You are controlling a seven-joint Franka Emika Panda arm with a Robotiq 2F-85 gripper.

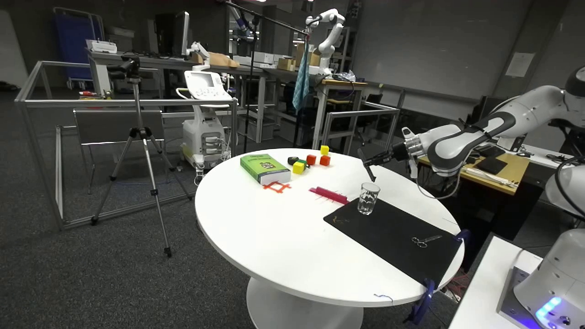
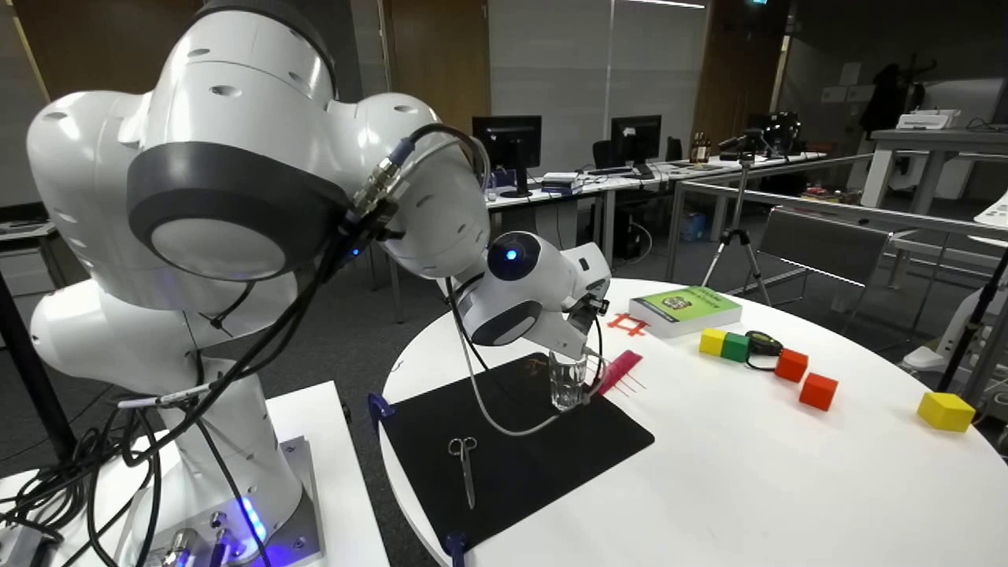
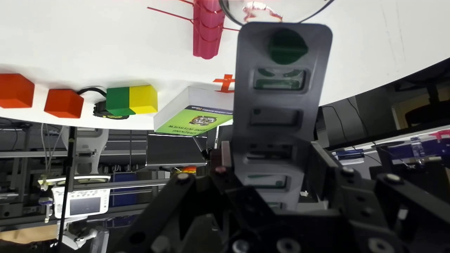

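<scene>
My gripper is shut on a long grey strip (image 3: 266, 116) with a row of slots, some showing green, in the wrist view. The far end of the strip overlaps the rim of a clear glass (image 3: 310, 16). In exterior view 1 my gripper (image 1: 369, 162) is above and slightly behind the upright glass (image 1: 368, 200), and the strip tilts down from it toward the glass. Whether the two touch I cannot tell. From the other side the glass (image 2: 567, 386) shows below my wrist, which hides the fingers.
Scissors (image 1: 426, 241) lie on the black mat (image 1: 384, 233). Beside the glass lies a pink-red piece (image 1: 331, 195) with thin spikes. Farther off are a green book (image 1: 264, 166), a red lattice (image 1: 277, 187) and several coloured cubes (image 1: 324, 161). The table's front left is bare.
</scene>
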